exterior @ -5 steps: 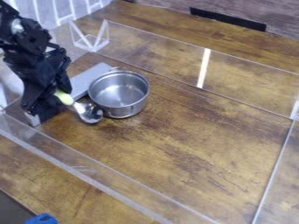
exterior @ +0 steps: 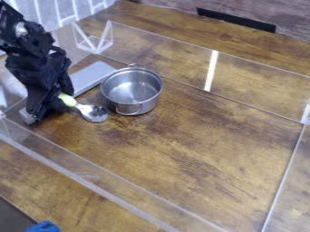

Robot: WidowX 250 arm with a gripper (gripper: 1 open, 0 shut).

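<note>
My gripper (exterior: 58, 98), black, is at the left, low over the tray area, shut on a spoon with a pale yellow handle (exterior: 71, 101). The spoon's metal bowl (exterior: 94, 113) points right, low near the wooden floor, just below and left of a steel pot (exterior: 132, 104). The fingertips are partly hidden by the gripper body.
A grey slab (exterior: 92, 74) lies behind the gripper, left of the pot. Clear plastic walls surround the work area. A blue object (exterior: 43, 227) is at the bottom left corner. The wooden surface right of the pot is clear.
The spoon's bowl now sits a little farther from the pot. The pot has shifted slightly right and away from the camera.
</note>
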